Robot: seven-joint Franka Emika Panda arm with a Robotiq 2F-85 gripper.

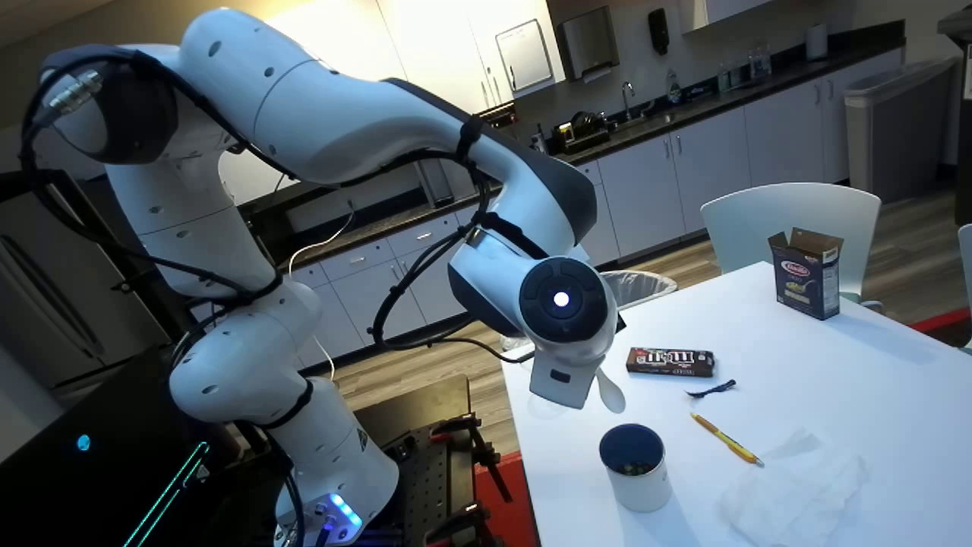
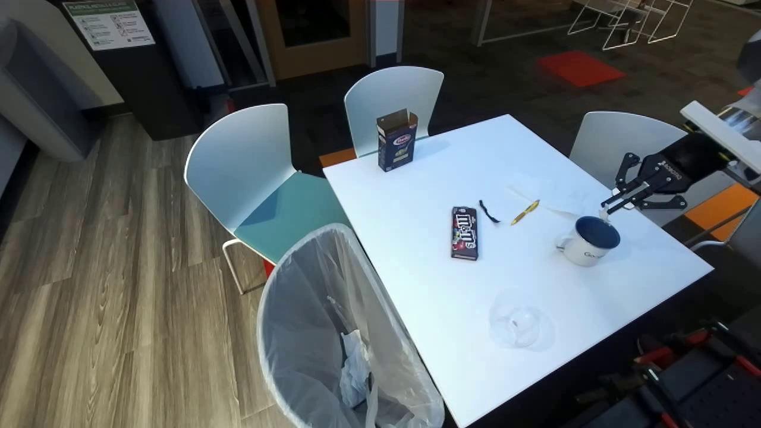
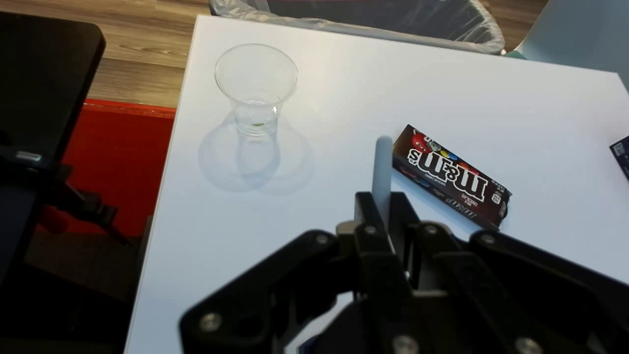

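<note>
My gripper [image 2: 619, 203] is shut on a white spoon [image 1: 611, 392]. Its bowl end hangs out below the wrist in exterior view 1, behind and above the blue-lined white mug [image 1: 642, 488]. Small dark bits lie inside that mug. From exterior view 2, the fingers and the pale spoon tip [image 2: 604, 214] appear right at the far rim of the mug [image 2: 586, 253]; whether they touch it, I cannot tell. In the wrist view a narrow light-grey end of the spoon [image 3: 383, 168] sticks out between the fingertips.
A clear flared cup [image 3: 256, 82] stands near the table's edge. Also on the table are an M&M's box [image 1: 670, 362], a dark hair-like strip [image 1: 713, 389], a yellow pen [image 1: 726, 439], a crumpled clear wrapper [image 1: 797, 488] and an open Barilla box [image 1: 806, 273]. A lined bin [image 2: 335, 321] stands alongside.
</note>
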